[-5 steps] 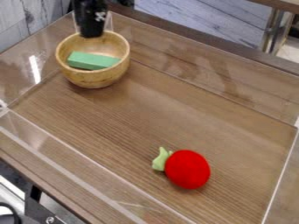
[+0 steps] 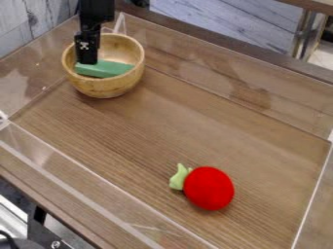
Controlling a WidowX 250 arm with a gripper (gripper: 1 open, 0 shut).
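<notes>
A wooden bowl (image 2: 124, 86) stands at the upper left, holding a pale green block (image 2: 105, 70). My black gripper (image 2: 86, 53) reaches down from the top edge into the left side of the bowl, just beside and above the green block. It is open, though its fingers are small and dark in this view. A red round object (image 2: 209, 190) with a light green top lies at the lower right, well apart from the bowl.
The wooden table (image 2: 182, 126) is otherwise clear across the middle and right. A wall runs along the upper left, and a raised wooden ledge juts in at the top right corner.
My gripper has come down from behind the bowl into its left part, next to the green block. The bowl and red object look unmoved.
</notes>
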